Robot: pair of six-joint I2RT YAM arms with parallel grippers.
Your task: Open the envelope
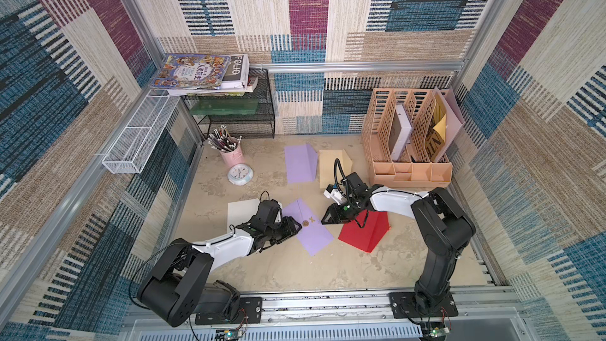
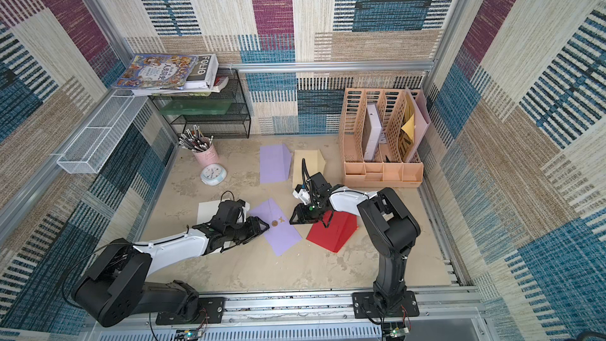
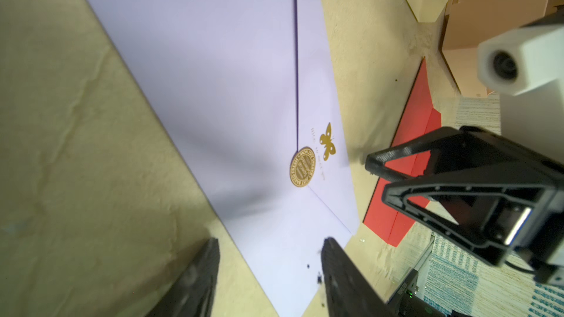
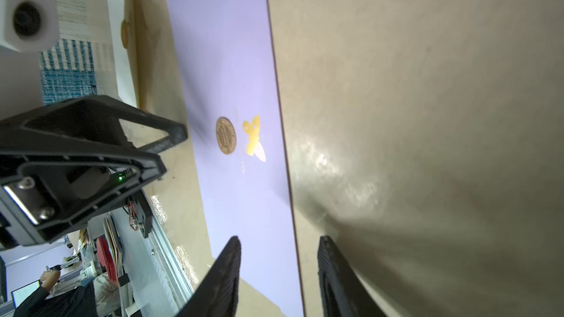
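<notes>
A lavender envelope (image 1: pixel 309 236) (image 3: pixel 229 76) with a gold wax seal (image 3: pixel 302 166) and butterfly (image 3: pixel 327 142) lies flap-side up between the grippers. My left gripper is open, low over one long edge, fingertips either side of that edge. My right gripper is part open at the opposite edge, with the envelope's edge between and below its fingers; whether it touches cannot be told.
A red envelope (image 1: pixel 369 233) lies right, a white one (image 1: pixel 240 211) left. Lavender (image 1: pixel 300 161) and cream envelopes (image 1: pixel 331 158) lie behind. An organizer (image 1: pixel 407 173), pen cup (image 1: pixel 232 154) and clock (image 1: pixel 240 175) stand at the back.
</notes>
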